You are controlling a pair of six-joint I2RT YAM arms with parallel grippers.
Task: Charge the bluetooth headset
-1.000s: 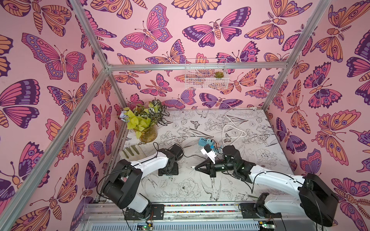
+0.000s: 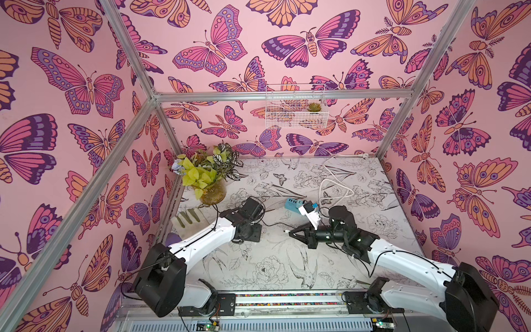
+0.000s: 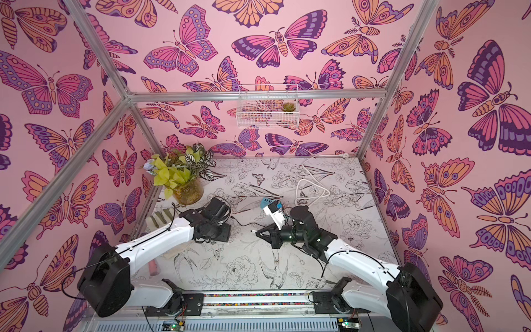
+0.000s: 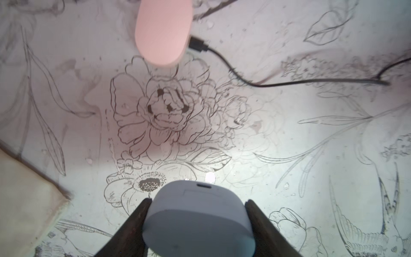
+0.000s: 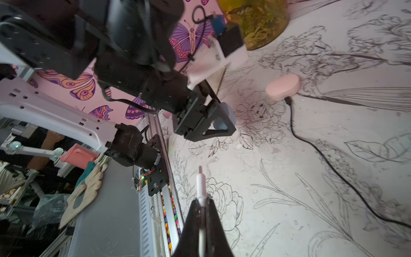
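A grey-blue headset case (image 4: 199, 218) sits between the fingers of my left gripper, which is shut on it; a small dark slot shows on its upper edge. In the right wrist view the case hangs above the table at the left arm's end. My right gripper is shut on a white plug (image 5: 201, 186) whose thin metal tip points away from the fingers. In the top left view that plug points left, toward the left arm. The gap between plug and case is clear.
A pink rounded object (image 4: 164, 32) lies on the table, a black cable's plug (image 4: 197, 44) close against its side. A beige cloth-like item (image 4: 25, 205) lies left. Behind stand a plant vase (image 2: 214, 193) and blue power hub (image 2: 294, 205). The front middle is bare.
The right arm has shifted slightly right, still with the plug.
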